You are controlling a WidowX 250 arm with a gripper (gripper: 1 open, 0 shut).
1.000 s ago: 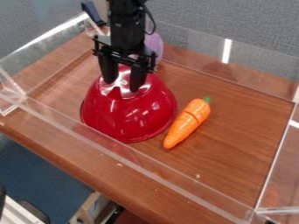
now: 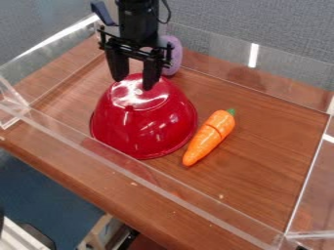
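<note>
A glossy red bowl (image 2: 141, 123) lies upside down on the wooden board. Just over its top, the black gripper (image 2: 133, 70) points down with its two fingers apart and nothing visible between them. To the bowl's right lies an orange carrot (image 2: 209, 137) with a green tip, pointing toward the back right. A purple object (image 2: 170, 49) stands behind the gripper, partly hidden by it.
Clear low walls ring the wooden board (image 2: 268, 166). The board is free to the right of and behind the carrot. A grey textured surface lies beyond the back wall.
The gripper has risen slightly from the bowl's top and shifted a little left. The bowl and carrot have not moved.
</note>
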